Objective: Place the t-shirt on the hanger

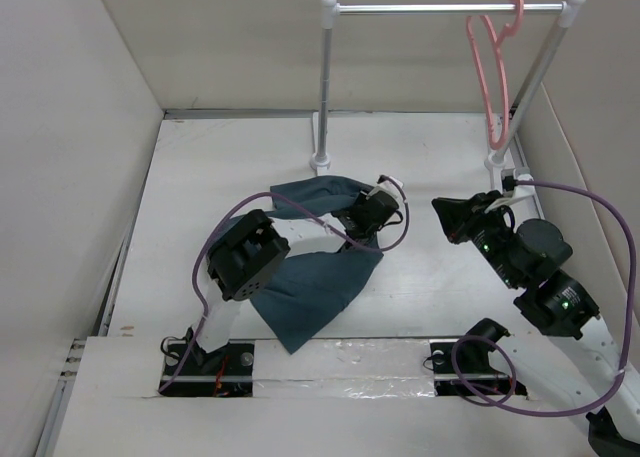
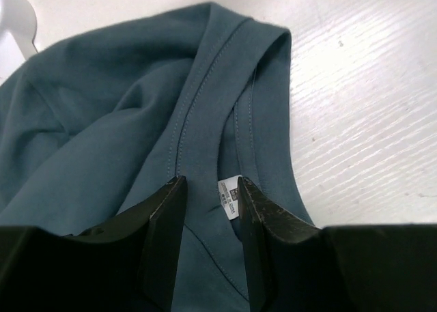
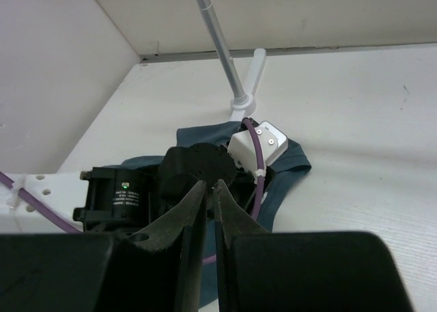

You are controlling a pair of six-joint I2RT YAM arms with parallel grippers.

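Observation:
A dark teal t-shirt (image 1: 310, 297) lies crumpled on the white surface. My left gripper is open right over it; the left wrist view shows folded, stitched fabric and a small white label (image 2: 228, 196) between and behind the fingertips, and the arm hides part of the shirt in the top view. My right gripper is shut, in the air right of the shirt, with nothing visible between its fingers. A pink hanger (image 1: 476, 52) hangs at the right end of the rack's bar.
The white rack (image 1: 430, 8) stands at the back, its left post base (image 1: 320, 162) just behind the shirt. Walls close in on the left, back and right. Bare surface lies left of the shirt and between it and my right arm.

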